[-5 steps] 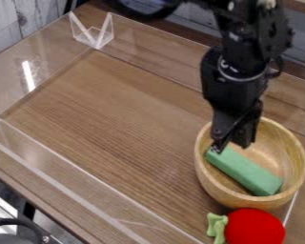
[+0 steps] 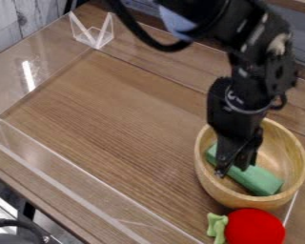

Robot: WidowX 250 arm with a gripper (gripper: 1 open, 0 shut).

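The black gripper (image 2: pixel 232 158) reaches down from the top of the view into a wooden bowl (image 2: pixel 285 152) at the right, its fingertips close together over the left part of the bowl. A green oblong object (image 2: pixel 254 179) lies in the bowl, just below and partly behind the fingertips. Whether the fingertips touch it is hard to tell.
A red tomato-like object (image 2: pixel 254 229) with green leaves lies just in front of the bowl. A clear plastic item with white edges (image 2: pixel 94 29) stands at the back left. The middle and left of the wooden table (image 2: pixel 104 124) are clear.
The gripper has come lower into the bowl since a second ago. The green object has not moved within the bowl.
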